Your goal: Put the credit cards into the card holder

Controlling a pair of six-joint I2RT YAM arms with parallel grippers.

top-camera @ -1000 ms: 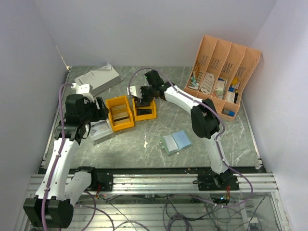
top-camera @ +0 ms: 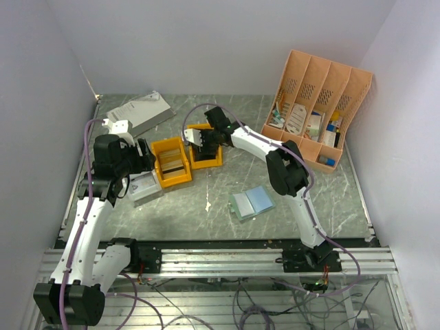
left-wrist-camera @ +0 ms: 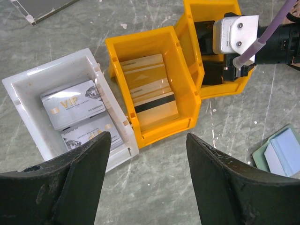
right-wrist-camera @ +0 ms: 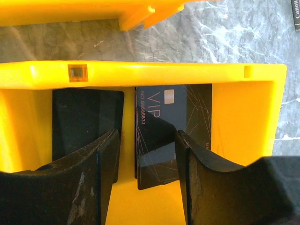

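The black VIP cards lie in a yellow box, beside a second stack of plain black cards. Low over them is my right gripper, open. One of its fingers is above the edge of the plain black cards, the other above the VIP cards. My left gripper is open and empty above the table, near the white box of silver VIP cards. At the front of the table lies the card holder, a greenish folder with white and blue faces.
Left of the black cards' box stands another yellow box with gold cards. A grey box lies at the back left, and a tan organizer fills the back right. The table's middle is clear.
My right gripper has come lower into the black cards' box and shifted along it. That box has shifted slightly. The left arm has stayed still.
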